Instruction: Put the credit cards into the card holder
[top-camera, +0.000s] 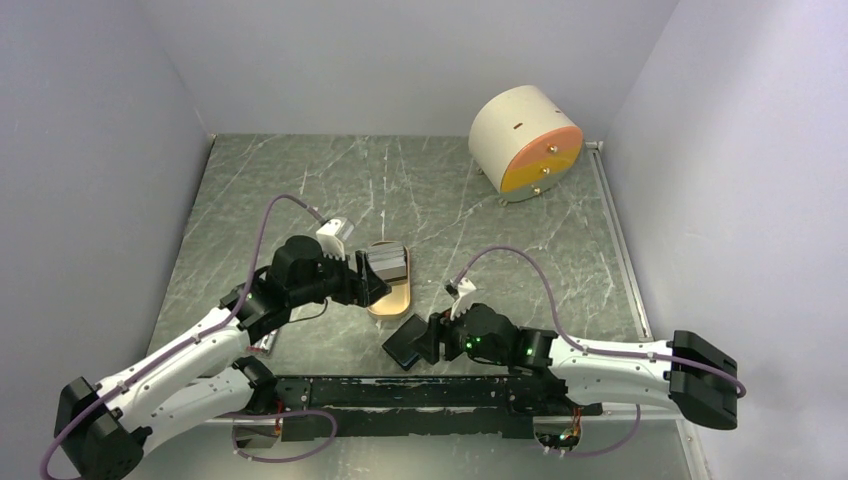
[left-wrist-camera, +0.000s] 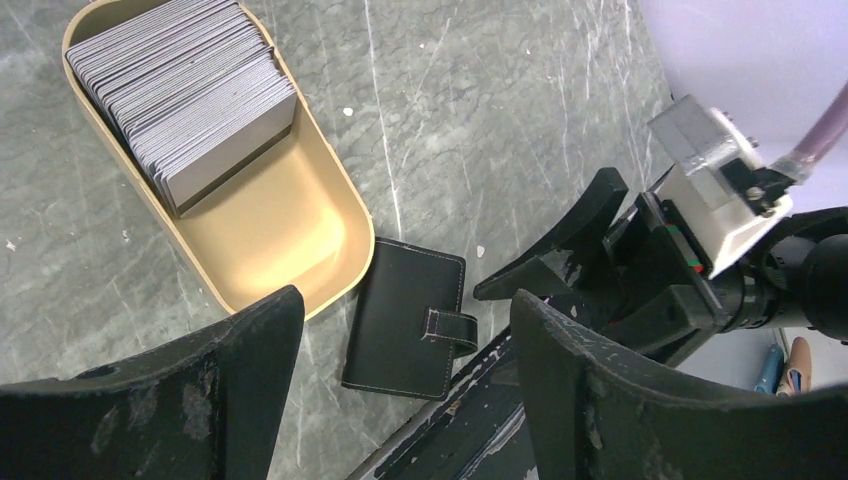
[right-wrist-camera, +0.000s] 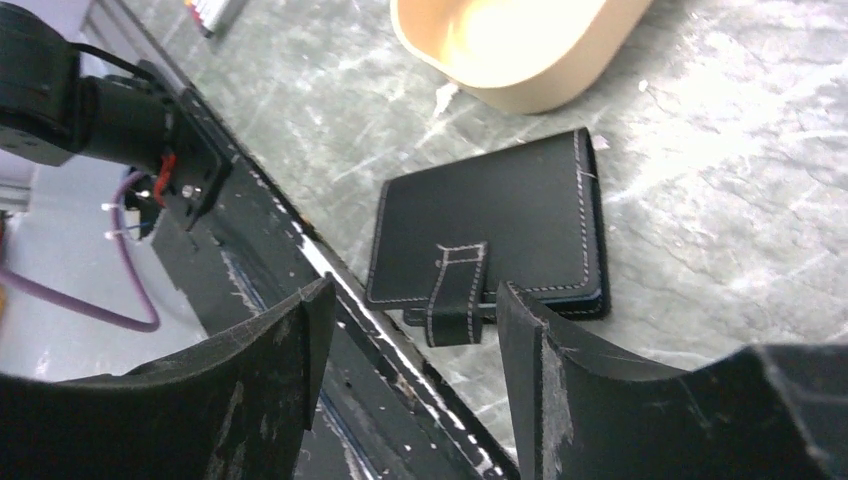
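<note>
The black card holder (top-camera: 404, 341) lies flat on the table, its strap (right-wrist-camera: 458, 295) towards the front edge. Close by its strap side, my right gripper is open, with nothing held between its fingers. Just behind the holder stands a beige tray (left-wrist-camera: 290, 235) whose far half holds a tight row of upright grey-white cards (left-wrist-camera: 185, 85). Over the tray's left side, my left gripper (top-camera: 378, 280) hangs with its fingers apart and empty. In the left wrist view, the two left fingers (left-wrist-camera: 255, 365) frame the gap in front of the holder and tray.
A round cream cabinet (top-camera: 515, 130) with coloured drawers stands at the back right. A small object (top-camera: 265, 342) lies at the front left, partly behind the left arm. Much of the table's back is bare. The dark front rail (top-camera: 400, 392) runs close to the holder.
</note>
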